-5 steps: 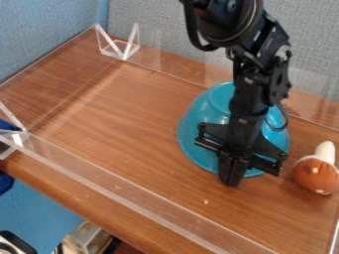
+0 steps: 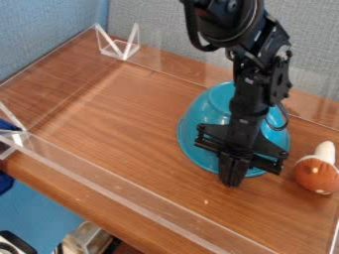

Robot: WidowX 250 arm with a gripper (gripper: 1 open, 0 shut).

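Observation:
My black gripper [image 2: 233, 163] is lowered at the near edge of a round teal object [image 2: 199, 114], perhaps a bowl or lid, and hides much of it. The fingertips are close together and appear shut; I see nothing between them, and cannot tell whether they touch the teal object. To the right of the gripper an orange-brown, rounded object with a white top [image 2: 316, 175] sits on the wooden table [image 2: 119, 139].
Clear plastic strips run along the table's edges, with white brackets [image 2: 118, 50] at the back left. A grey wall stands behind. The table's left half is bare. Blue floor and clutter lie beyond the near left edge.

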